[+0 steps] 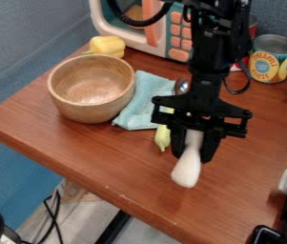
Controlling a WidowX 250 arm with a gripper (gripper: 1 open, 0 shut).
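Observation:
My black gripper hangs over the middle-right of the wooden table, shut on a white elongated object that points down toward the front. Behind it, partly hidden, a pale yellow-green vegetable lies by a light blue cloth. A wooden bowl sits to the left of the cloth.
A toy microwave stands at the back, with a yellow object before it. A can stands at the back right. The front left of the table is clear; dark equipment lines the right edge.

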